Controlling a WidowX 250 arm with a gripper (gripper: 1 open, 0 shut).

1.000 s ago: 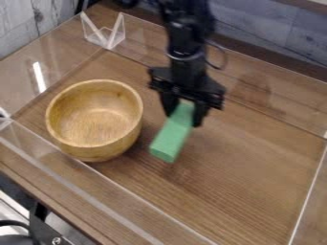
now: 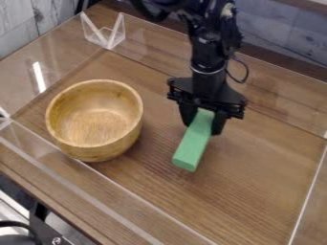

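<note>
My gripper [image 2: 205, 113], black, hangs from the top centre over the wooden table. It is shut on a green object [image 2: 194, 144], a long rectangular block that points down toward the front. The object's upper end is hidden between the fingers. A tan bowl [image 2: 94, 144] sits to the left of the gripper and the green object, apart from them.
The table [image 2: 255, 191] is clear on the right and at the front. A clear plastic rack-like item [image 2: 105, 31] stands at the back left. A dark cable [image 2: 13, 230] shows at the lower left corner.
The gripper and green object have shifted slightly over the last second and now look sharper. The bowl stays in place.
</note>
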